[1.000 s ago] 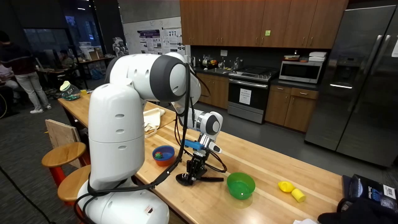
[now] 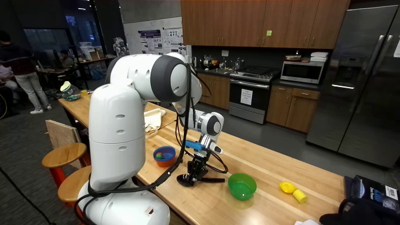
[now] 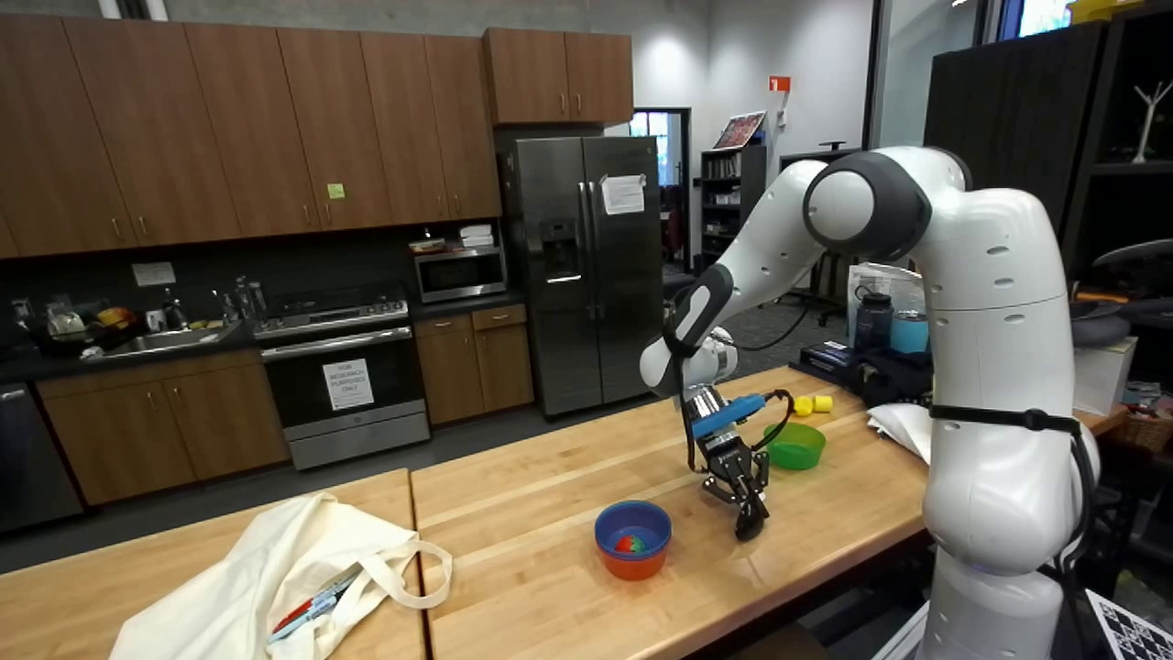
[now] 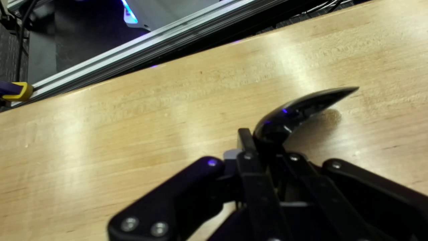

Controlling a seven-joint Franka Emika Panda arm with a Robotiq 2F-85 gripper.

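Observation:
A black ladle-like utensil is pinched between my gripper's fingers, its rounded head jutting out past the tips in the wrist view. My gripper is shut on it, low over the wooden table. In exterior view 1 the black handle reaches from the fingers towards the green bowl. From exterior view 2, the gripper stands between that green bowl and the blue bowl, with the utensil's dark head at its lower end. Whether the utensil touches the table is hard to tell.
The blue bowl sits in an orange one and holds a red and green item. A yellow lemon and a yellow cylinder lie beyond the green bowl. A cream cloth bag covers the far table section.

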